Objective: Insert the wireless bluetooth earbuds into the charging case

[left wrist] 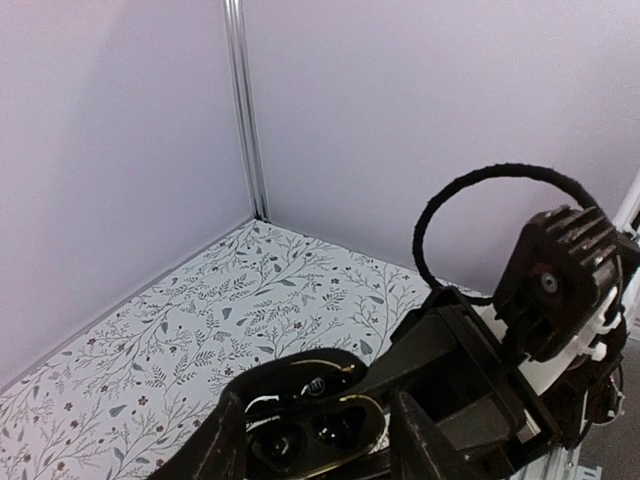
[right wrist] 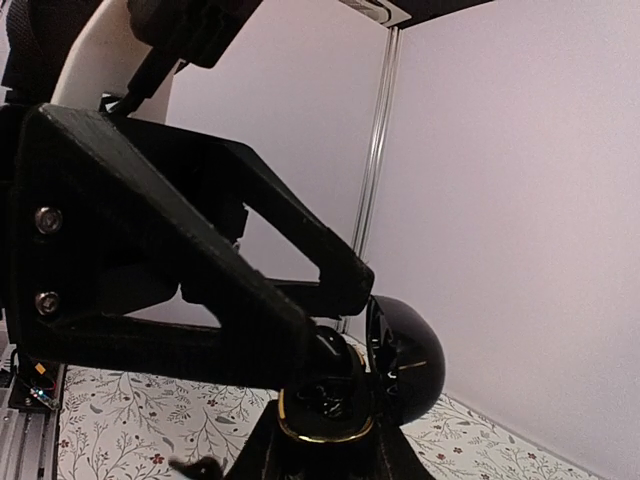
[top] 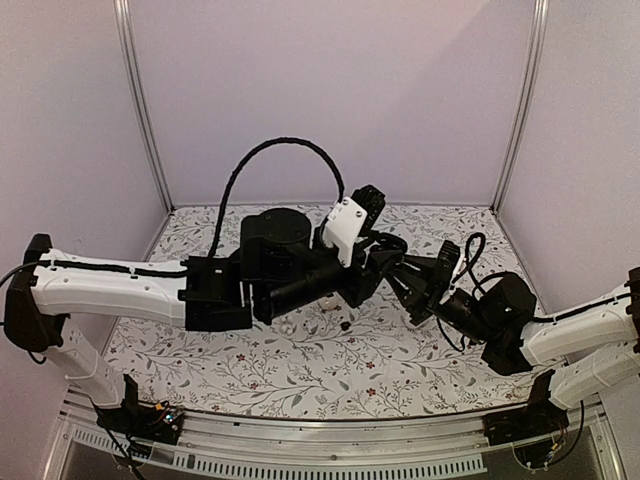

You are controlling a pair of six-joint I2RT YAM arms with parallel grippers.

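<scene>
The black, gold-rimmed charging case [left wrist: 315, 440] is held up in the air with its lid [right wrist: 405, 355] raised; my right gripper is shut on it from below. In the left wrist view its two wells show dark, glossy insides; I cannot tell what sits in them. My left gripper is right at the case, its fingers on either side of it in that view and above it in the right wrist view. Whether anything is between the left fingers cannot be made out.
Small items [top: 330, 305] lie on the floral table below, including a dark one [top: 345, 325], partly hidden by the left arm. The pale walls surround the workspace; the rest of the tabletop looks clear.
</scene>
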